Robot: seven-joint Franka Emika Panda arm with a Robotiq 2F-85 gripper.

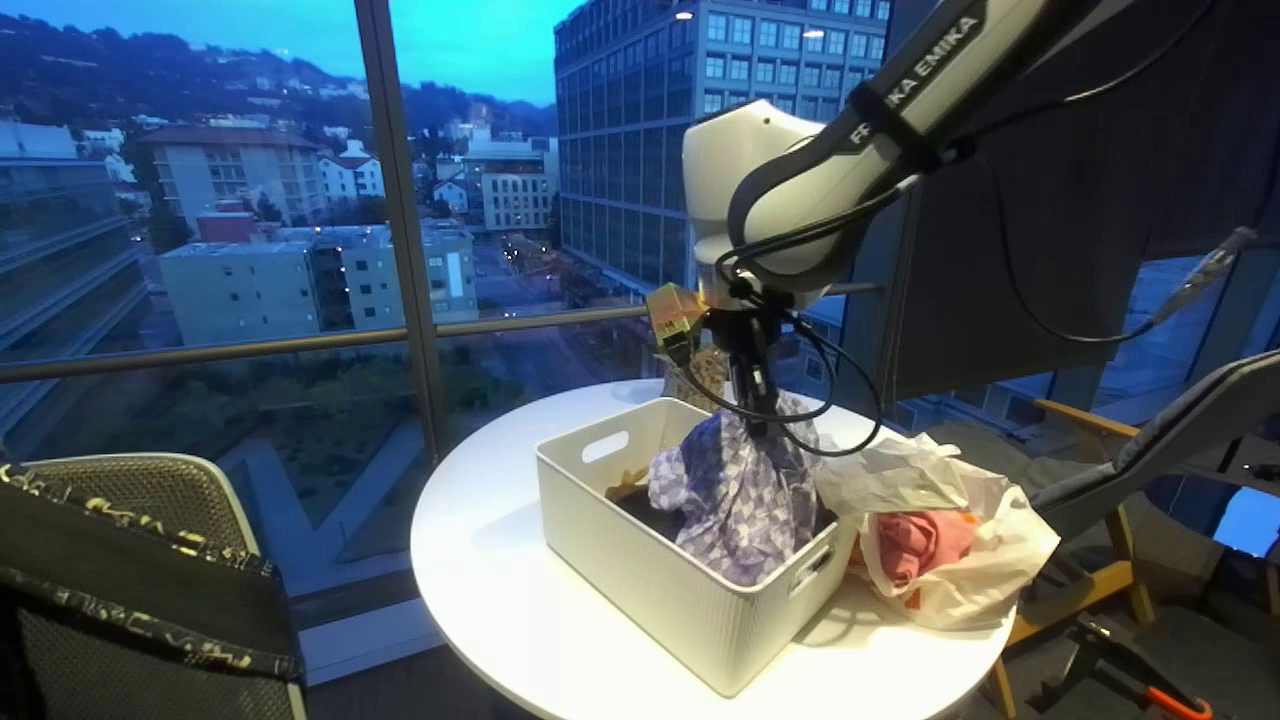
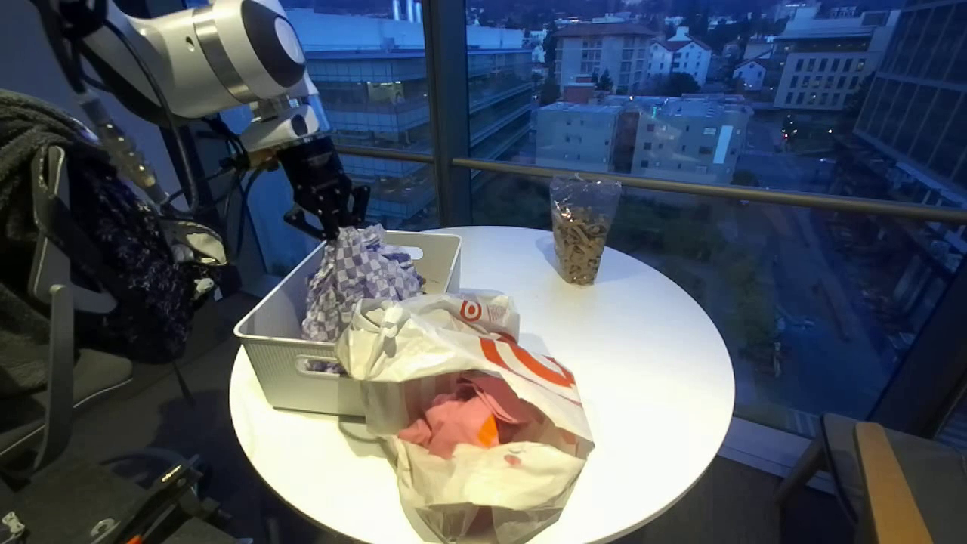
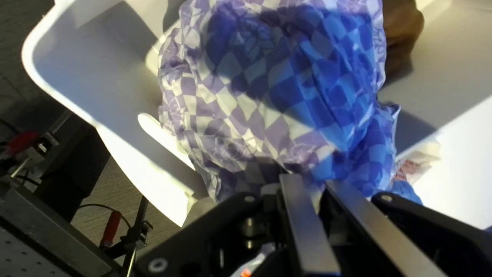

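Note:
A purple-and-white checkered cloth (image 1: pixel 746 498) hangs from my gripper (image 1: pixel 756 420), its lower folds still inside the white bin (image 1: pixel 648 600). In exterior view 2 the cloth (image 2: pixel 363 276) rises in a bunched cone to the fingertips, above the bin's rim. The wrist view shows the gripper shut, with the bunched cloth (image 3: pixel 258 101) gripped at its fingertips and spread out beyond them. Part of the bin floor and whatever lies under the cloth are hidden.
Right beside the bin stands a white plastic bag (image 2: pixel 544 408) with pink cloth (image 2: pixel 471 417) inside. A clear pouch of brown pieces (image 2: pixel 582 240) stands farther off on the round table (image 2: pixel 653 353). Something brown (image 3: pixel 400 37) lies in the bin.

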